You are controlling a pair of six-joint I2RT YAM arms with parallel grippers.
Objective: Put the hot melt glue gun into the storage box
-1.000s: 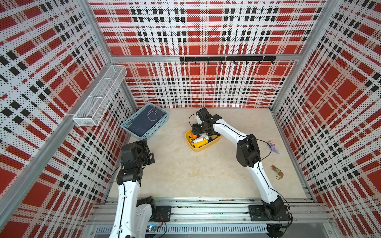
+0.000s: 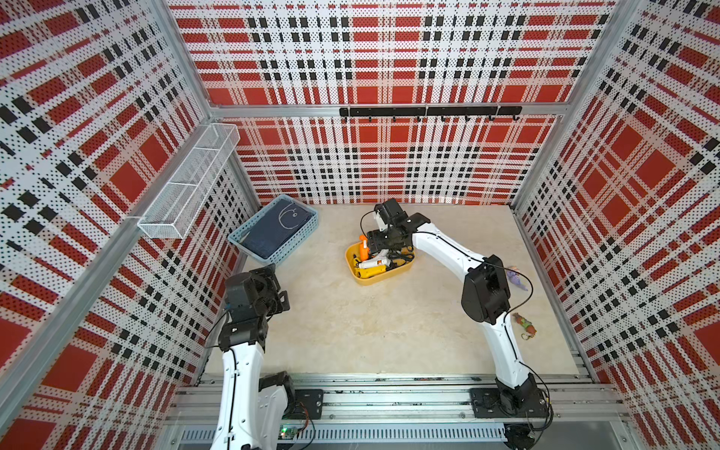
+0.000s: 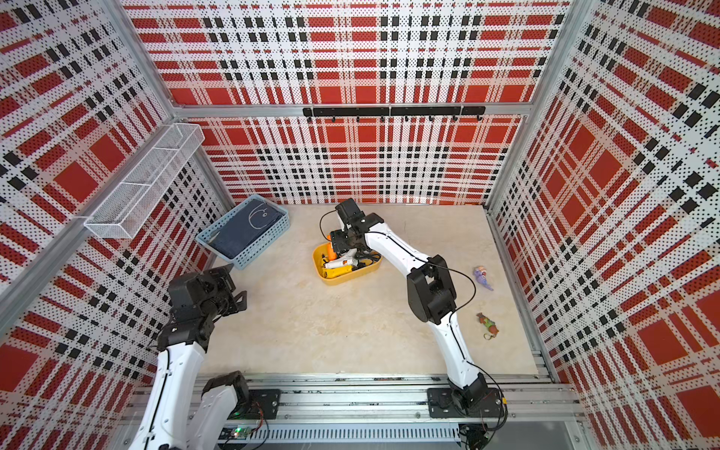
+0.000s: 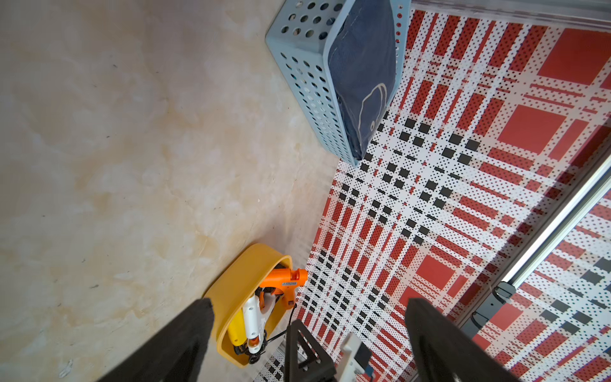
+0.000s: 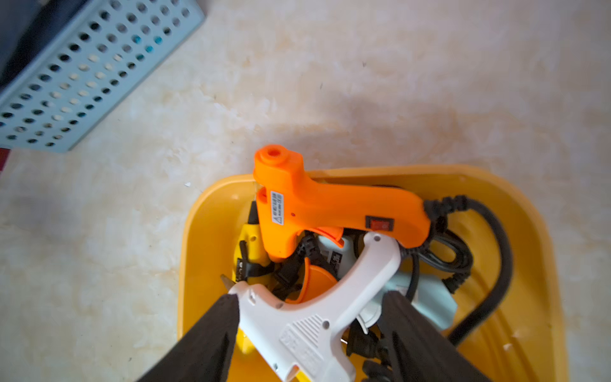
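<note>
An orange hot melt glue gun [image 5: 356, 207] with a black cable lies along the back rim of the yellow storage box [image 5: 550, 280], its rear end reaching past that rim in the right wrist view. Above the box is my right gripper, its fingers apart. Below and between them shows a white tool [image 5: 312, 337]; whether they touch it I cannot tell. The orange gun lies beyond the fingertips, not between them. My left gripper stands open and empty near the left side, away from the box [image 2: 378, 279].
A blue basket [image 2: 288, 246] holding dark cloth stands at the back left. Inside the yellow box lie a yellow tool [image 2: 371, 272] and several cables. Two small toys, one purple [image 3: 482, 277] and one red-green [image 3: 487, 324], lie at the right. The front middle is clear.
The right gripper has risen slightly and shifted right. The yellow box has slid a little left. More of the orange gun shows at the box's back left. The left arm has barely moved.
</note>
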